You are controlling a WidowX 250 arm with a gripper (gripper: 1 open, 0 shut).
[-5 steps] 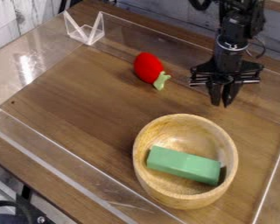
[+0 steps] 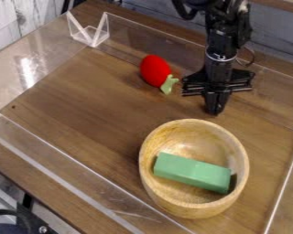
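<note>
My black gripper (image 2: 215, 99) points down at the tabletop on the right side, above the bowl. Its fingertips are close together and low over the wood; whatever is between them is too small and dark to make out. A red object (image 2: 156, 69) with a pale green end lies to its left. A wooden bowl (image 2: 152, 187) at the lower right holds a green block (image 2: 192, 171).
The brown table (image 2: 76, 110) is clear on the left and middle. Clear low walls edge it, with a white wire-like piece (image 2: 91, 29) at the back left corner.
The gripper has moved slightly down and left, and its fingers have drawn closer together. The bowl, block and red object are unchanged.
</note>
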